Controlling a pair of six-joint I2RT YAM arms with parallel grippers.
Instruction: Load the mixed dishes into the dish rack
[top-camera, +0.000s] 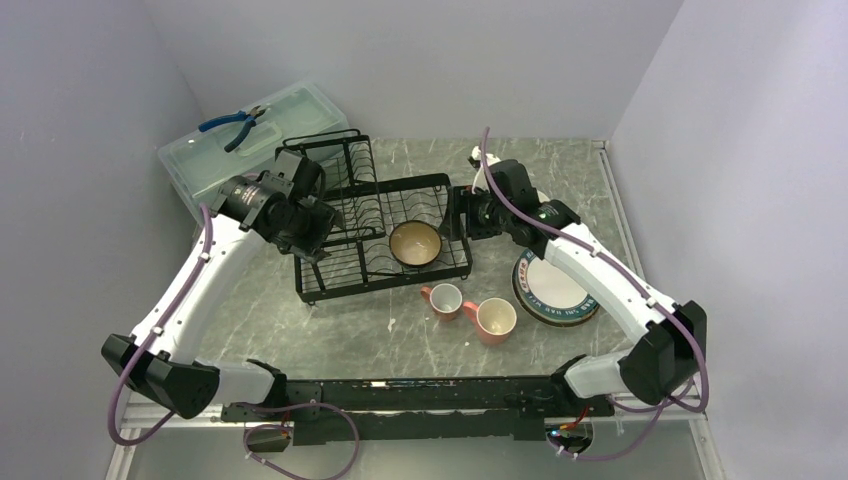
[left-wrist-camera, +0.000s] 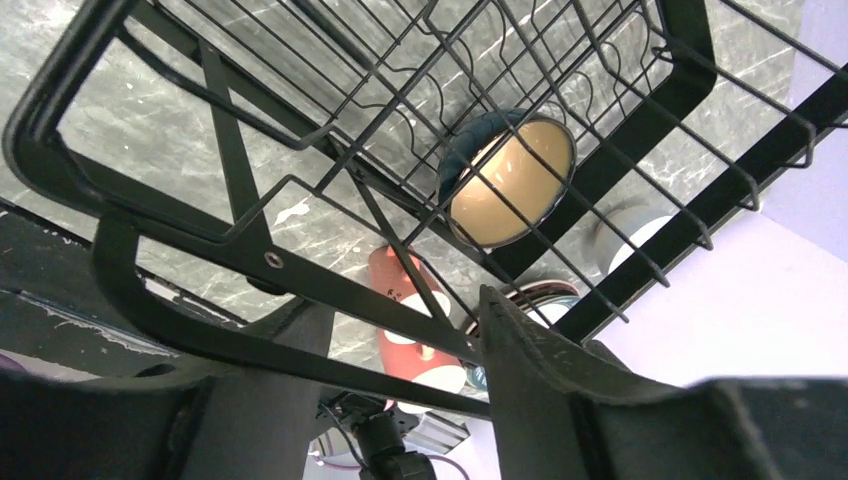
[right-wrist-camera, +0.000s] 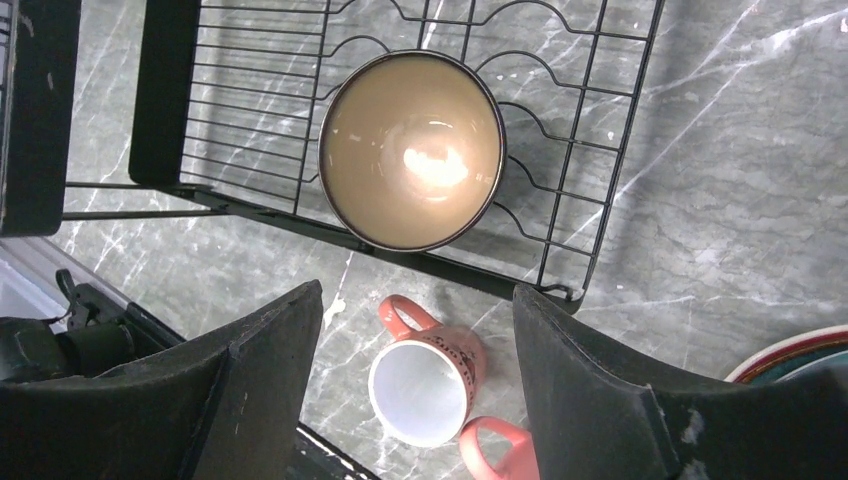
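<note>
A black two-tier dish rack holds a tan bowl on its lower right. Two pink mugs, a small one and a larger one, stand in front of it, with stacked plates to their right. My left gripper hangs over the rack's left part, open, with rack bars seen beyond its fingers in the left wrist view. My right gripper is above the rack's right end, open with nothing between its fingers; the bowl and small mug lie below it in the right wrist view.
A clear plastic bin with blue pliers on it sits at the back left. A pale round item partly hides behind the right arm. Walls close the sides and back. The front-left countertop is free.
</note>
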